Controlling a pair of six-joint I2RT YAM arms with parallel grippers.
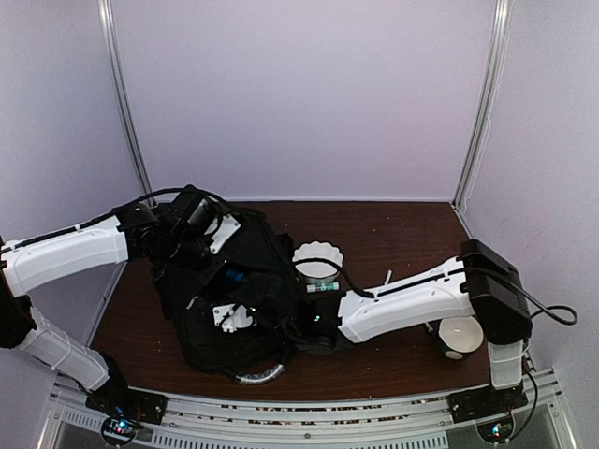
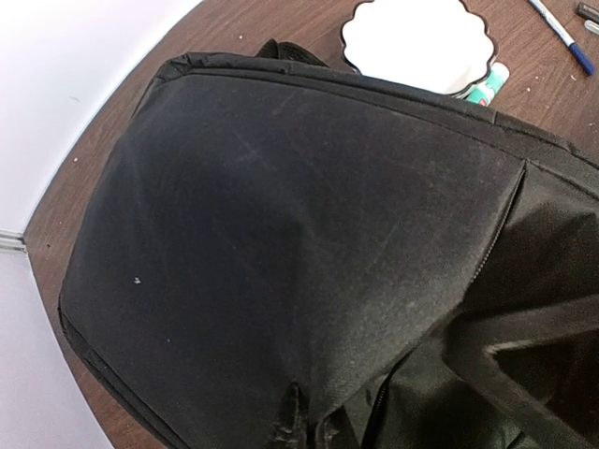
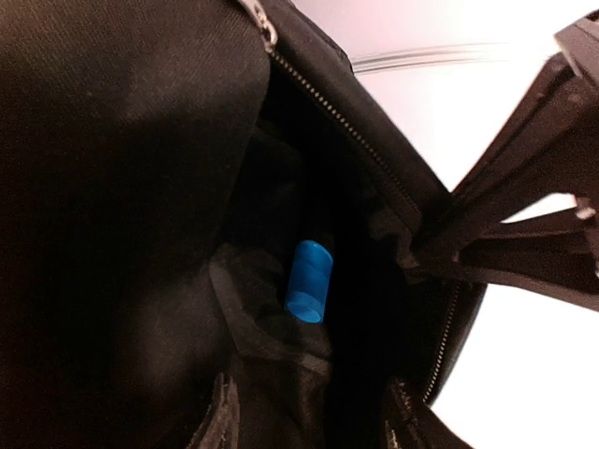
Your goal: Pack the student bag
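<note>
The black bag (image 2: pixel 243 206) lies on the table with its zipped mouth held apart. My left gripper is shut on the edge of the bag's flap; in the right wrist view its dark fingers (image 3: pixel 524 253) pinch the zipper side. Inside the bag rests a cylinder with a blue end (image 3: pixel 309 282), its darker part lost in shadow. My right gripper hangs at the mouth, open, fingers wide apart with nothing between them. The blue end is ahead of it, apart from the fingers.
Beside the bag stand a white scalloped bowl (image 1: pixel 318 253) and a small white-and-green tube (image 1: pixel 323 287). A blue-tipped pen (image 2: pixel 566 37) lies farther right. Partly under the right arm is a white cup (image 1: pixel 459 335). The table's back right is clear.
</note>
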